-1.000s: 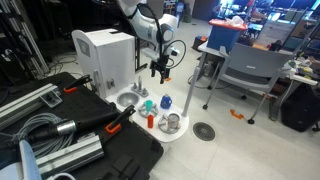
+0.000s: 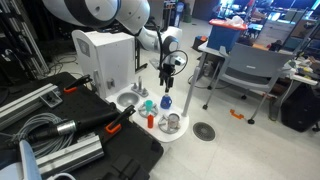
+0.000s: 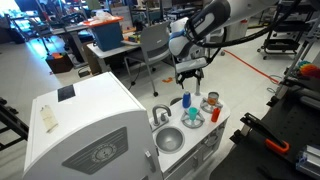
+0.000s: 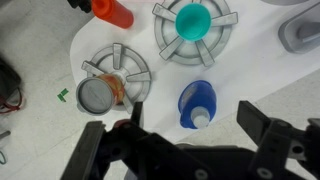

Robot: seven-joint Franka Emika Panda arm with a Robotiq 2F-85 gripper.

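Observation:
A blue bottle (image 4: 197,98) with a pale cap stands on the white stove-and-sink counter (image 3: 177,157), also seen in exterior view 1 as the blue bottle (image 2: 166,101). Above it hangs my gripper, open, with the bottle showing in the gap between its spread fingers from the wrist camera. Both exterior views place the gripper (image 3: 188,80) over and behind the bottle, apart from it. On one burner sits a teal cup (image 4: 192,21). A silver pot (image 4: 95,96) is on the other burner, beside something orange-brown. The red bottle (image 4: 113,12) stands near the counter edge.
The round sink (image 3: 170,138) and its faucet lie beside the burners. A tall white cabinet (image 3: 92,130) borders the counter on one side. A dark table (image 2: 127,152) with a vise and cables stands close by. Open floor lies past the counter, with a grey chair (image 2: 250,70).
Over the last second my gripper has come down, nearer to the blue bottle, and the arm has reached further over the counter. The objects on the counter have not moved.

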